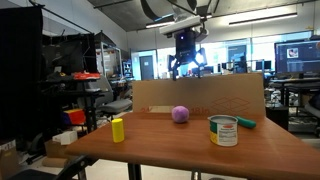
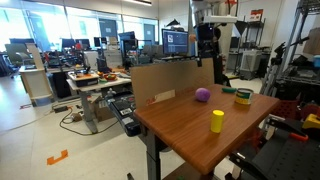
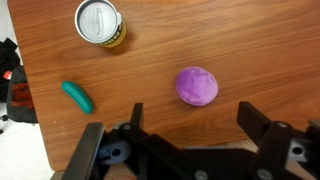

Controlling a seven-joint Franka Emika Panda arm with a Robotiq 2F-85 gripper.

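Observation:
High above the wooden table [image 1: 165, 150] hangs my gripper [image 1: 187, 74], its fingers spread with nothing between them. Below it on the tabletop sits a round purple object [image 1: 180, 114], which the wrist view shows between and beyond my two fingertips, well apart from them. An open-looking metal can [image 1: 223, 130] with a label stands upright at the right. A small yellow cylinder [image 1: 118, 130] stands near the left edge. Behind the can lies a green elongated object [image 1: 246, 123], seen whole in the wrist view. The yellow cylinder is outside the wrist view.
A brown cardboard panel [image 1: 225, 93] stands upright along the table's far side. Bare tabletop lies between the purple object and the can. A black bracket-like part [image 2: 250, 165] sits by the near edge of the table.

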